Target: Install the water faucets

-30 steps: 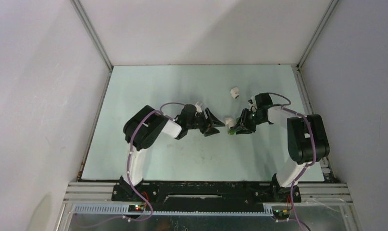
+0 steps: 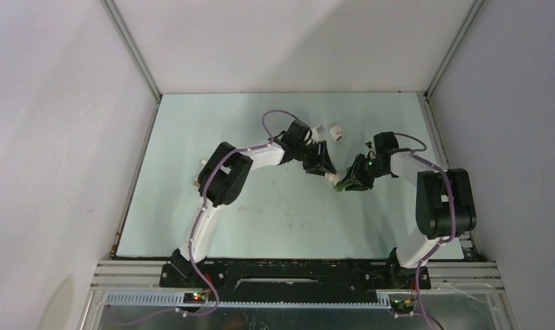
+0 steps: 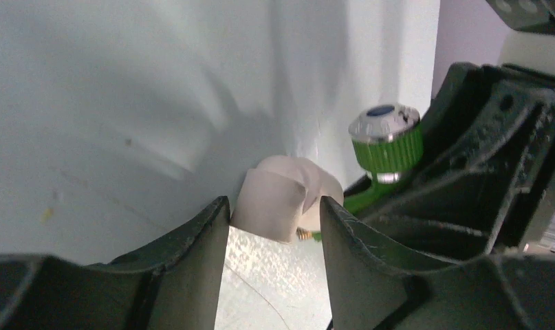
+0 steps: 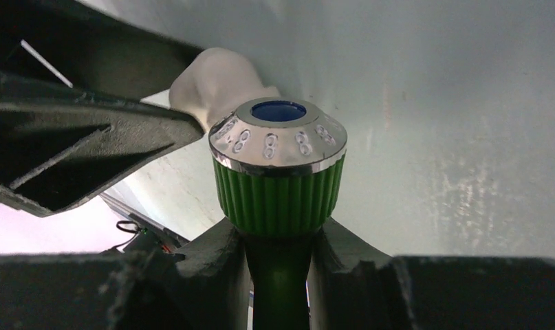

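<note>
A white pipe fitting (image 2: 333, 178) is up off the table between my two grippers. In the left wrist view, the fitting (image 3: 266, 206) sits between the fingers of my left gripper, which stand partly open around it; whether both touch it is unclear. My right gripper is shut on a green faucet (image 4: 278, 196) with a silver, blue-centred cap. The faucet's lower part is hidden by the fingers. In the left wrist view, the faucet (image 3: 388, 150) is right of the fitting, and a brass-coloured end shows beside the fitting.
A second white fitting (image 2: 335, 132) lies farther back on the table. Small pale objects (image 2: 197, 180) are partly hidden by the left arm. The front middle of the table (image 2: 288, 227) is clear.
My left gripper went right, over the white fitting. My right gripper has moved slightly rightward with the faucet.
</note>
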